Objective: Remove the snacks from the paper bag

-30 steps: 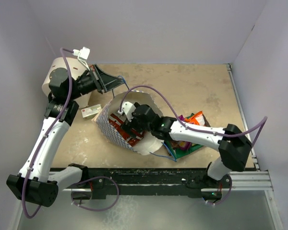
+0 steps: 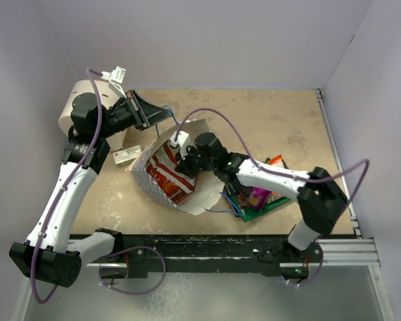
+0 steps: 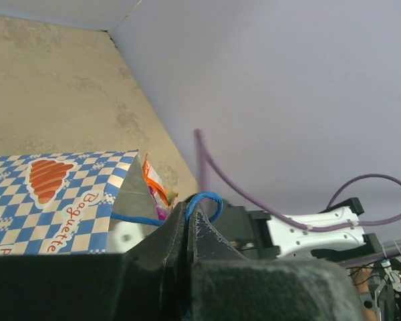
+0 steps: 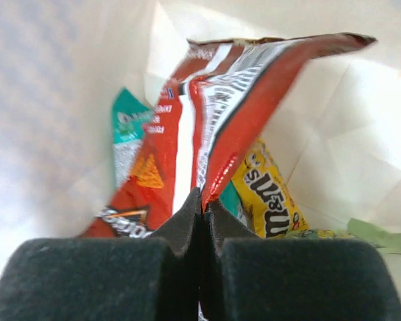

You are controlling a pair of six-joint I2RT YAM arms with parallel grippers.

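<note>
The paper bag (image 2: 148, 186), blue-checked outside and white inside, lies with its mouth spread. Over its far rim my left gripper (image 2: 167, 114) is shut on the bag's blue handle (image 3: 204, 196). Inside the bag, my right gripper is shut on a red snack bag (image 4: 164, 150), which is pinched into folds and bulges up between the fingertips. A yellow snack bag (image 4: 267, 190) and a teal packet (image 4: 127, 120) lie under and beside it. In the top view the right arm covers part of the bag's mouth.
Several snacks lie in a green-edged pile (image 2: 260, 197) right of the bag, partly behind the right arm. A small white box (image 2: 126, 155) sits at left. The tabletop (image 2: 274, 124) is bare toward the back and right.
My right gripper was open over the red snack bag and is now shut on it. The left gripper keeps its place at the handle.
</note>
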